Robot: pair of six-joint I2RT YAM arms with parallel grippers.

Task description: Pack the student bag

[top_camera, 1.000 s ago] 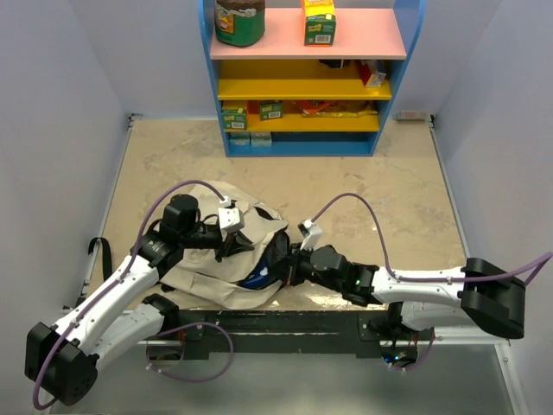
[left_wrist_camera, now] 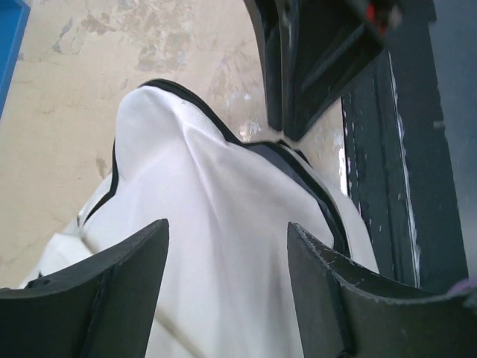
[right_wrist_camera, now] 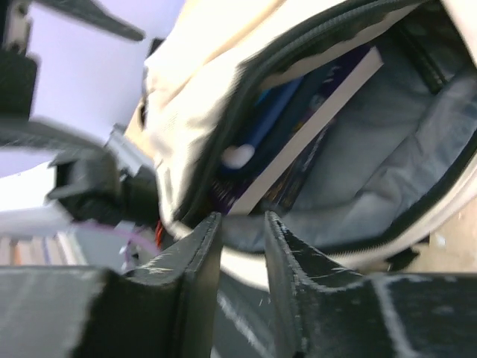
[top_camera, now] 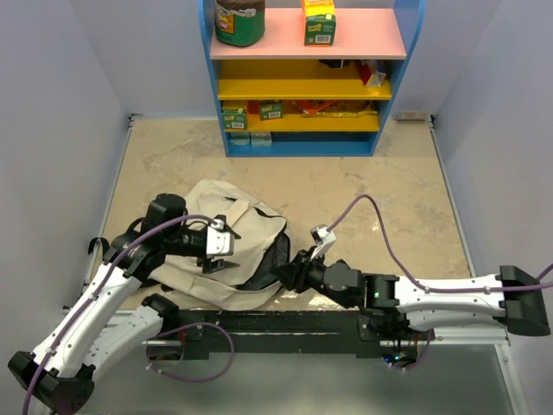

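Note:
The beige bag (top_camera: 238,294) lies flat at the front left, its dark-lined opening facing right. In the right wrist view, blue items and a dark book-like item with a pale edge (right_wrist_camera: 313,127) sit inside it. My left gripper (top_camera: 223,251) is over the bag's fabric, open, with fingertips apart in the left wrist view (left_wrist_camera: 227,239). My right gripper (top_camera: 289,275) is at the bag's opening; its fingertips (right_wrist_camera: 209,231) are part way apart in the right wrist view, with nothing visible held.
A blue shelf unit (top_camera: 207,35) at the back holds green boxes and other packages. The floor right of the bag and in front of the shelves is clear. Walls stand on both sides.
My right gripper has drawn back to the right out of the opening. My left gripper has shifted slightly left and down.

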